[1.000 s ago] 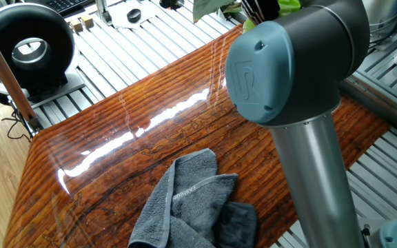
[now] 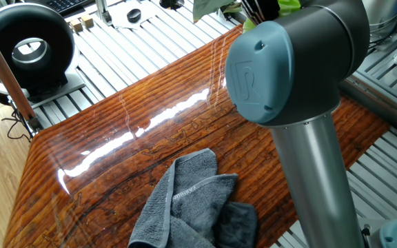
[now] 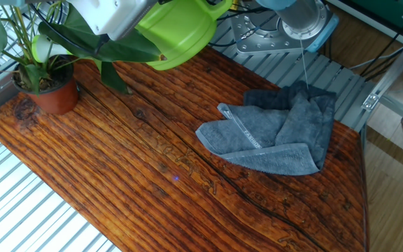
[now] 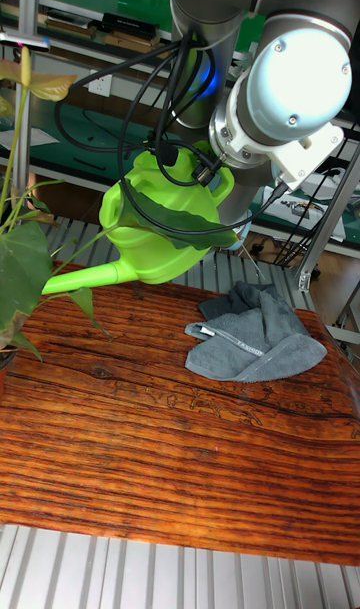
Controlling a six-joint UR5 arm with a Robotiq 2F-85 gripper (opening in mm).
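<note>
A bright green watering can (image 4: 160,241) is tilted at the back of the wooden table, its spout (image 4: 91,278) stretching left toward the potted plant. In exterior view 2 part of the can (image 3: 180,35) shows at the top, beside the white bracket (image 3: 114,14) on the arm. My arm's wrist (image 4: 298,81) is above and right of the can, with black cables looping across it. Leaves, cables and the arm hide my gripper's fingers, so their hold on the can cannot be made out.
A potted plant (image 3: 54,94) stands at one table corner, its leaves overlapping the can. A crumpled grey towel (image 3: 278,133) lies on the wooden table (image 3: 145,168); the glossy wood in front is clear. A black ring-shaped device (image 2: 29,52) stands beyond the table.
</note>
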